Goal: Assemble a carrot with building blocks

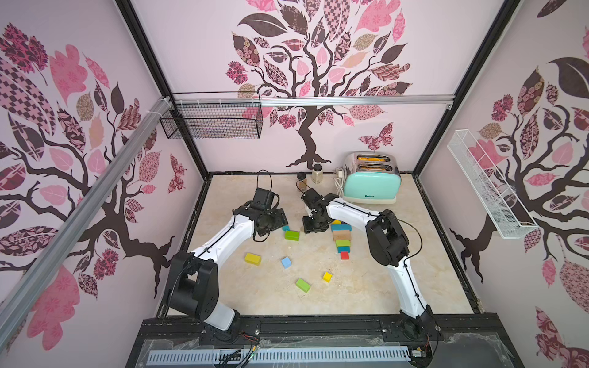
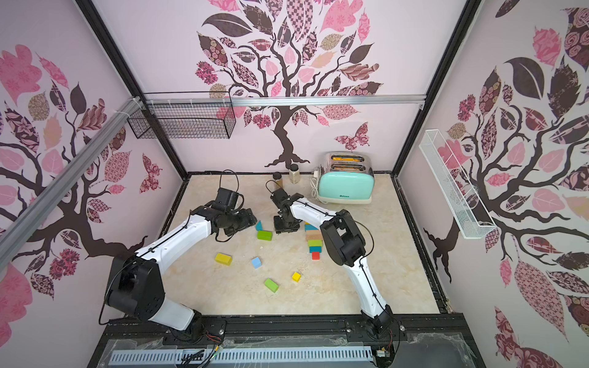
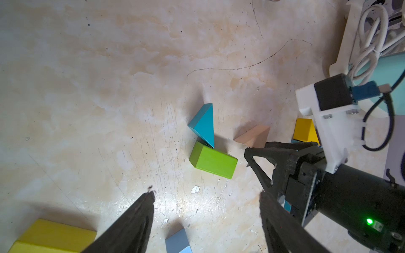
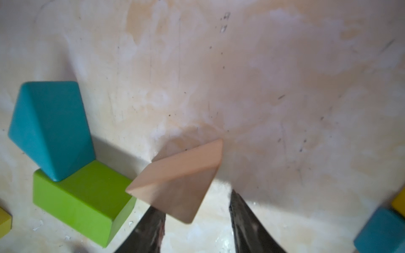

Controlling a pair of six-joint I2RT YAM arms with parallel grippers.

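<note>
A column of blocks in blue, tan, green and red lies right of centre. My right gripper stands open low over the table, its fingers either side of a tan triangle block, not visibly closed on it. A teal triangle touches a green block to the left of it. My left gripper hangs higher, left of these, open with nothing between its blurred fingers; in its view the right gripper appears at the right.
A yellow block, light blue cube, green block and yellow cube lie loose in front. A mint toaster and jars stand behind. The table's right side is clear.
</note>
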